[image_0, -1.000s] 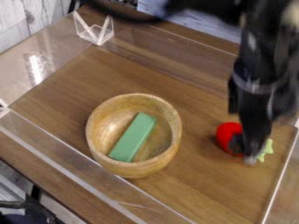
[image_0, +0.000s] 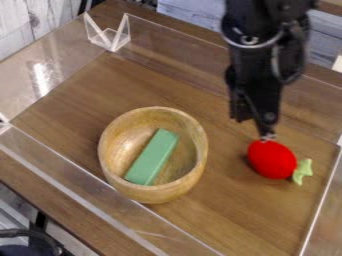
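My gripper (image_0: 257, 130) hangs at the upper right of the camera view, its dark fingers pointing down above and behind a red round object (image_0: 271, 159) with a pale green top, apart from it. The fingers look shut, with nothing visible between them. At the lower left a wooden bowl (image_0: 123, 131) holds a green block (image_0: 152, 157).
The wooden table (image_0: 94, 90) has clear room at the back left and at the front right. Clear low walls or rails edge it, and a clear angular piece (image_0: 110, 32) stands at the back left corner.
My gripper has risen and moved back and to the left, away from the red object, which now shows fully. The bowl and block are unchanged.
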